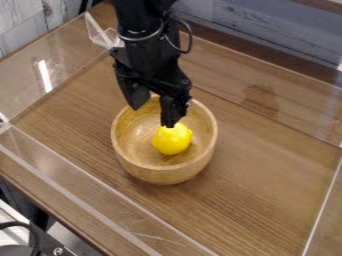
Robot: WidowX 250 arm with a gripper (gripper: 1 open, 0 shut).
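A yellow rounded object (173,139) lies in a round wooden bowl (144,164), right of the bowl's middle. My black gripper (158,100) hangs over the back of the bowl, above and behind the yellow object, with its fingers spread open. Whether the fingertips touch the bowl cannot be told.
The wooden tabletop (267,180) is clear on both sides of the bowl. White walls (287,25) stand along the back. A black cable (20,240) shows at the lower left, and a clear plastic piece lies near the upper left.
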